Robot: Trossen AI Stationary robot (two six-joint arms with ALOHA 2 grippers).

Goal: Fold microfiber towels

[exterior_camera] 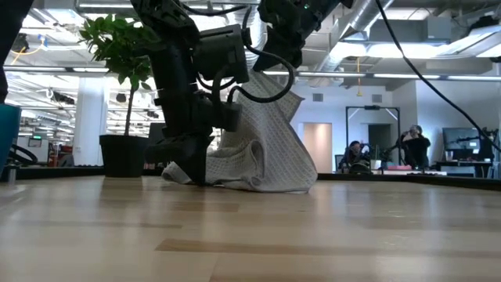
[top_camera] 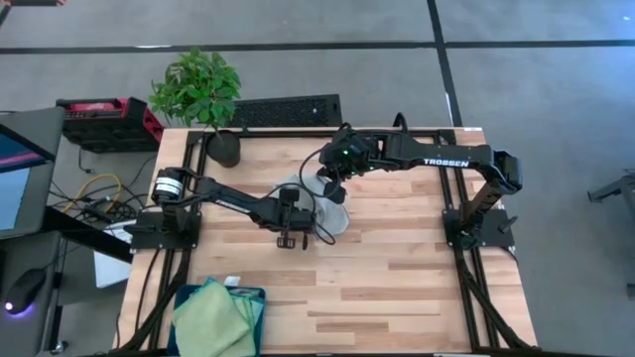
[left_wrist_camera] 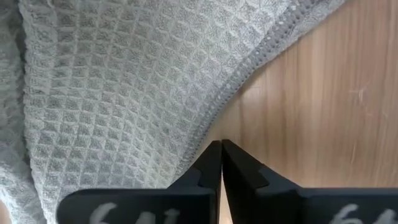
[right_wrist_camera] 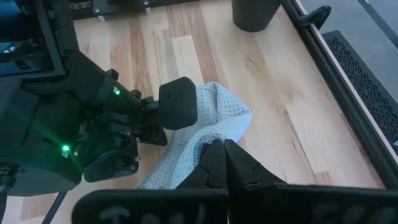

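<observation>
A grey waffle-weave towel [exterior_camera: 262, 149] hangs from my right gripper, which is shut on a gathered part of it above the table. Its lower folds rest crumpled on the wood. In the left wrist view, my left gripper is shut with its fingertips together at the hem of the towel [left_wrist_camera: 124, 93], nothing between them; the hem runs past the tips and bare wood lies to the right. From overhead, the two arms cover much of the towel [top_camera: 332, 216].
A blue bin [top_camera: 261, 294] of yellow and green towels [top_camera: 210, 322] stands at the front left. A potted plant [top_camera: 224, 149] occupies the back left corner. Bare tabletop [top_camera: 387, 278] spreads across the front and right.
</observation>
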